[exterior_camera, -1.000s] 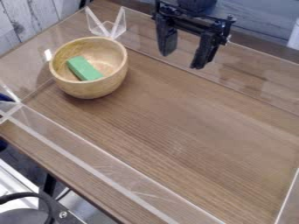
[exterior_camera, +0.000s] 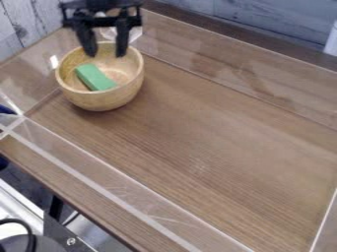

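Note:
My gripper, dark and motion-blurred, hangs at the top left over the far part of a light wooden bowl. Its two fingers point down and seem apart, though the blur hides their exact state. In the bowl lies a green block, tilted along the left side.
A wide wooden table top is clear to the right and in front. A grey wall stands at the back left. Clear tape strips cross the table's left part. A black cable lies at the bottom left corner.
My gripper has moved left from over the middle and right of the table to above the bowl. The bowl and green block look unmoved.

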